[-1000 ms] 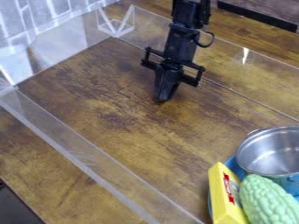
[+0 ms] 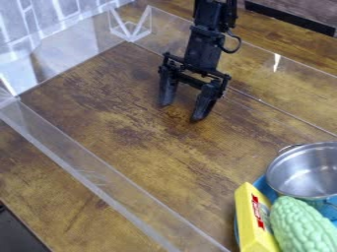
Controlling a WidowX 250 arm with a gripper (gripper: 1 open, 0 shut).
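My black gripper (image 2: 187,93) is low over the upper middle of the wooden tray floor, open, its two fingers spread apart and pointing down. I see no object between them.
A metal pot (image 2: 303,169), a yellow box (image 2: 253,221) and a green textured vegetable-like item (image 2: 303,228) sit at the lower right. Clear plastic walls (image 2: 99,182) border the wooden floor (image 2: 118,138), which is otherwise bare.
Since a second ago my gripper's fingers have spread wider apart, and it has shifted slightly.
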